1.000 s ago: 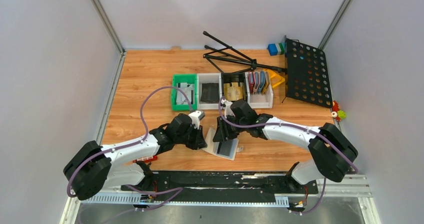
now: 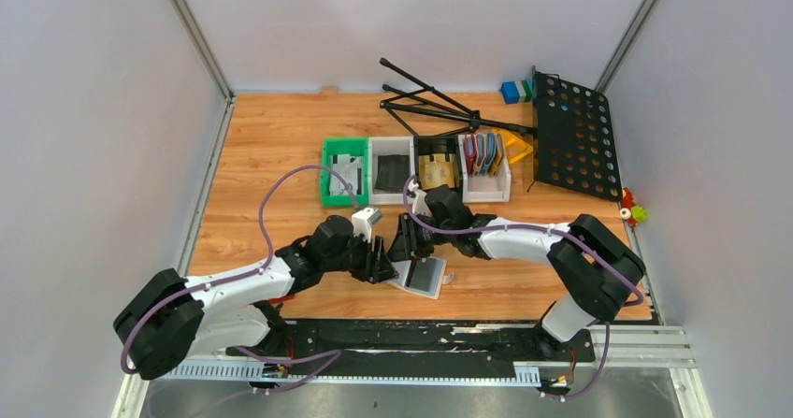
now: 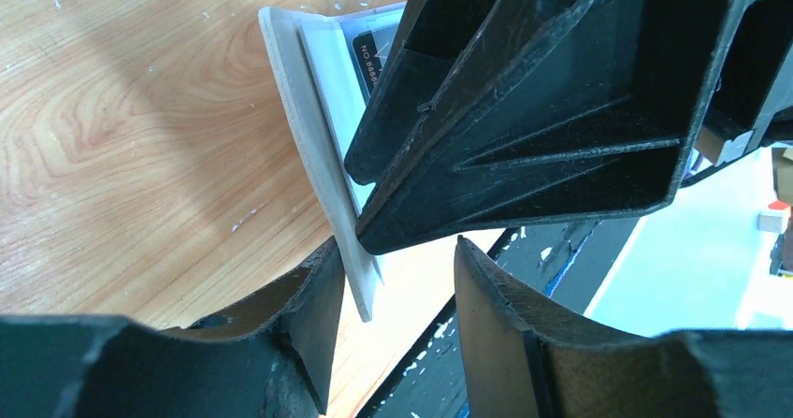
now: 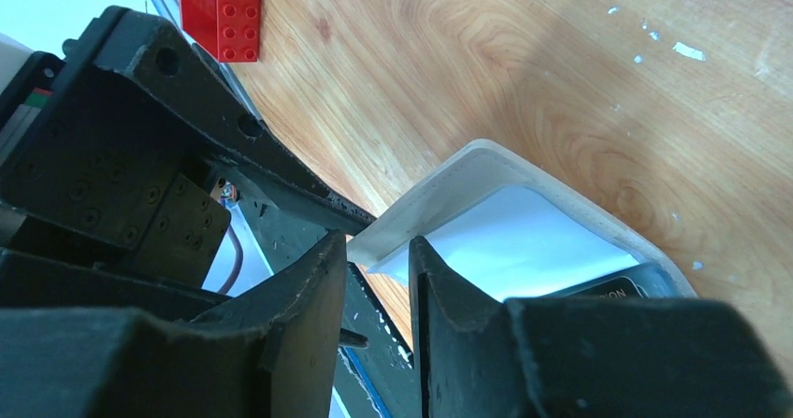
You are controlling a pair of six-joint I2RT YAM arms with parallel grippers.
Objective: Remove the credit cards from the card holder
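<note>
The pale card holder [image 2: 424, 277] lies open on the table near the front edge, both grippers over its left part. In the left wrist view its grey cover edge [image 3: 318, 147] stands tilted, with a dark card [image 3: 367, 61] partly showing behind it. My left gripper is part open, its left finger close to the cover's lower corner. In the right wrist view my right gripper is part open over the holder's white inside [image 4: 524, 236]. A dark card [image 4: 612, 289] peeks out beyond its right finger. Contact between the right fingers and the holder is unclear.
Green [image 2: 328, 182], white and black bins stand in a row behind the arms, filled with cards and holders. A black stand [image 2: 580, 133] is at the back right. A red brick [image 4: 239, 16] lies near the left arm. Table space is free left and right.
My right gripper has moved left over the holder's left part. My left gripper has shifted slightly right and forward, so the two are now close together. The holder's left flap is more covered.
</note>
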